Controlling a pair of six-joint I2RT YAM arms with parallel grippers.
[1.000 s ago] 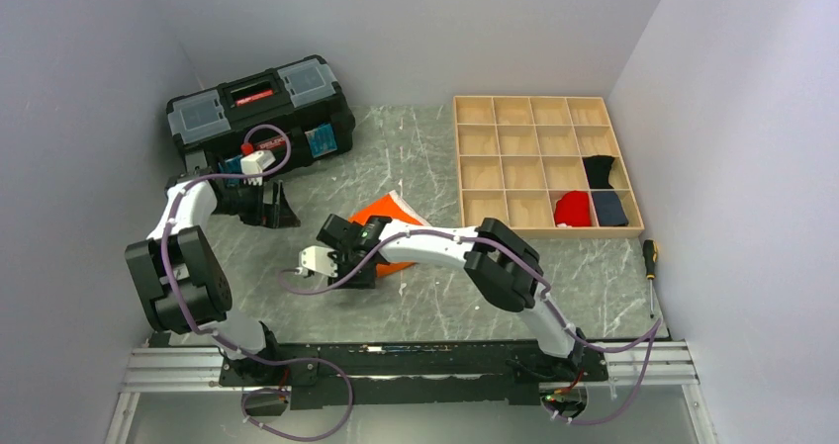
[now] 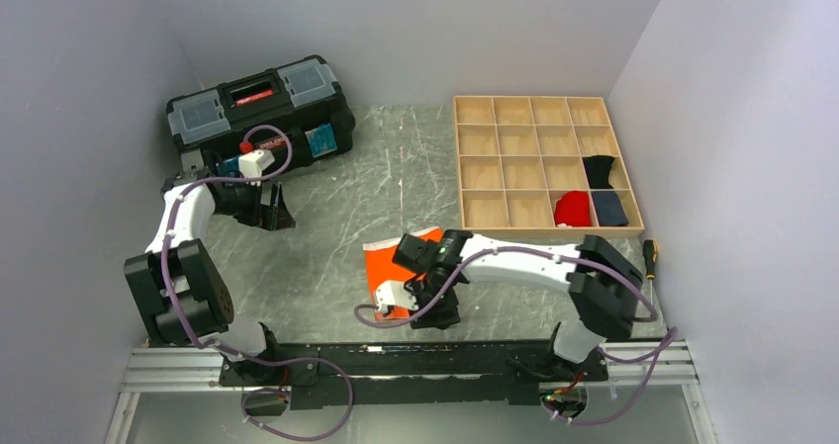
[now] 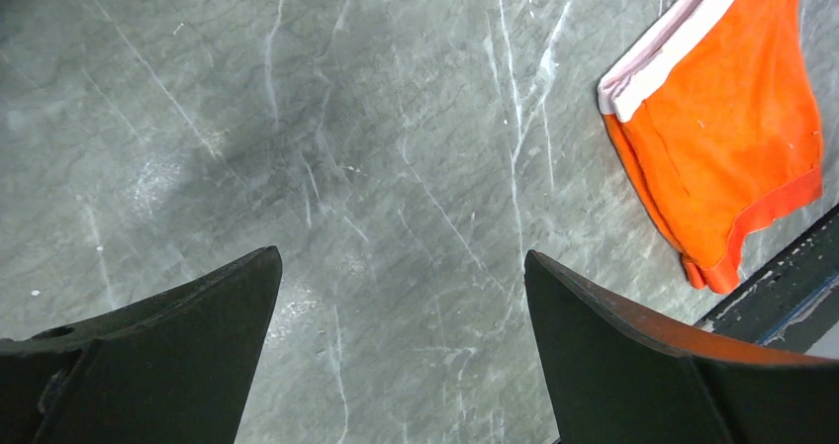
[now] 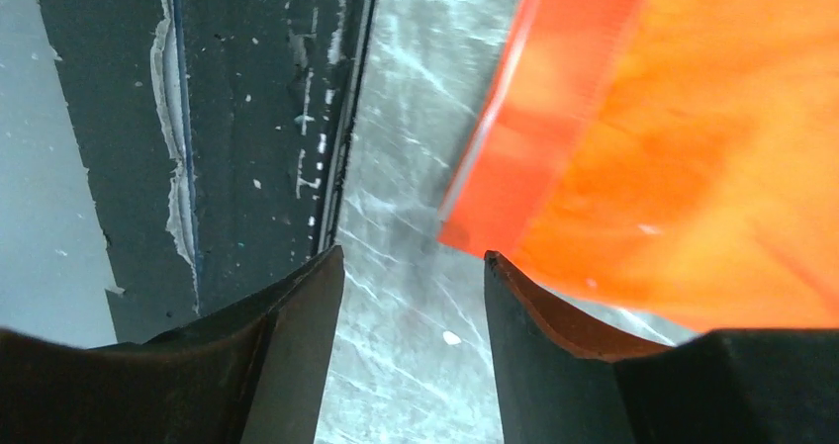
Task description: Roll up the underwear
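The orange underwear lies folded flat on the grey marbled table near its front edge, partly covered by my right arm in the top view. Its pale waistband faces the back of the table, seen in the left wrist view. My right gripper is part open beside one corner of the orange cloth; only bare table shows between its fingers, and the cloth lies past the right finger. Well off to the left, my left gripper stands open over empty table.
A wooden divided tray stands at the back right, with rolled red, black and dark blue cloths in some compartments. A black toolbox fills the back left. A screwdriver lies at the right edge.
The underwear has shifted toward the front edge and turned, its waistband now more level across the back. My right arm has moved right and frontward. The left arm has barely moved.
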